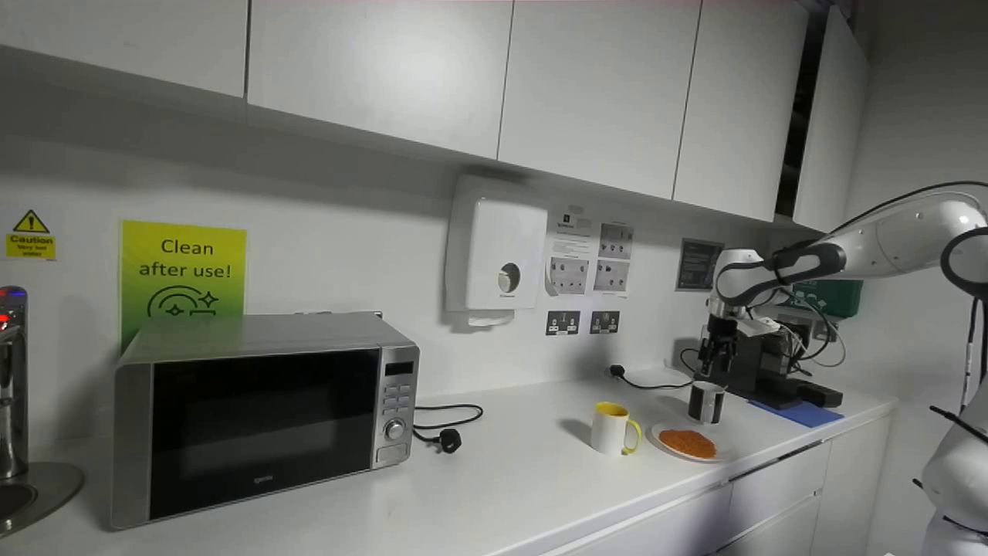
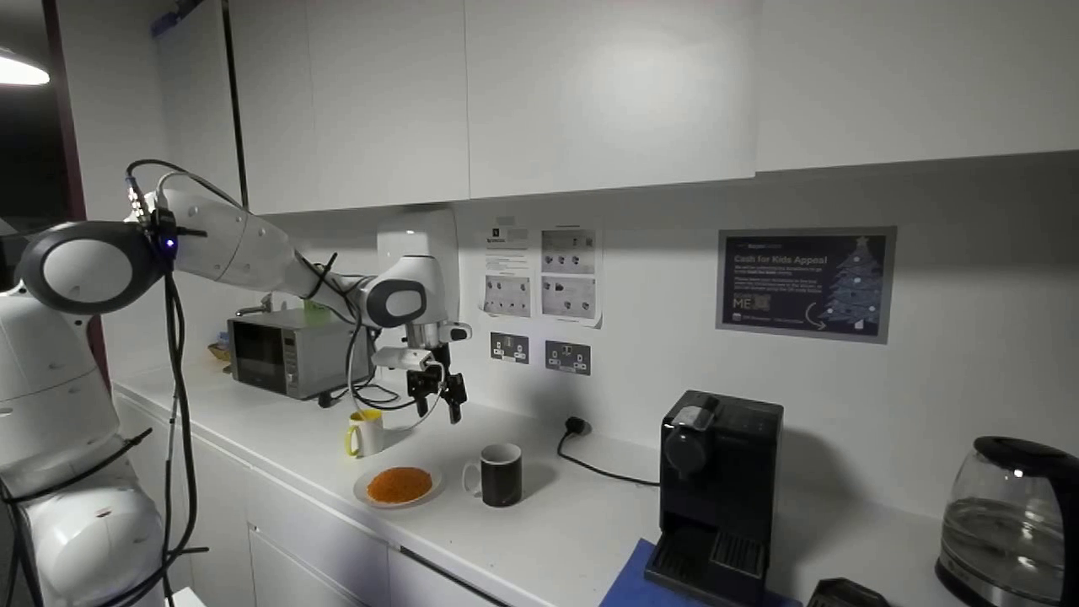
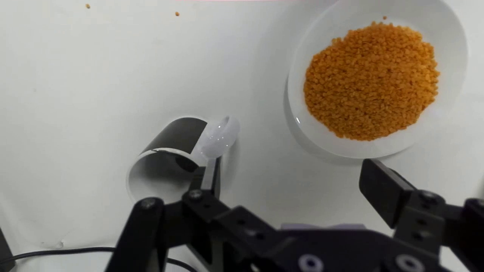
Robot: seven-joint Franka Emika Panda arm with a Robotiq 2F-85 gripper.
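My gripper stands open above the counter, its fingers wide apart and nothing between them. In the wrist view, the black-and-white mug [image 3: 180, 131] is at the left, its white handle [image 3: 221, 137] just beyond the tip of the left finger. Whether the two touch cannot be told there, but exterior view 2 has the gripper [image 2: 437, 406] higher than the upright mug [image 2: 502, 475]. A white plate [image 3: 308, 136] holding a heap of orange grains [image 3: 372, 81] lies to the upper right. The white mug with a yellow inside [image 1: 609, 430] stands beyond the plate.
A black coffee machine [image 2: 720, 486] sits on a blue mat [image 2: 629, 575], with a glass kettle [image 2: 996, 526] farther right. The microwave [image 1: 264, 417] fills the counter's other end. Black cables run along the wall. Bare counter lies between microwave and yellow mug.
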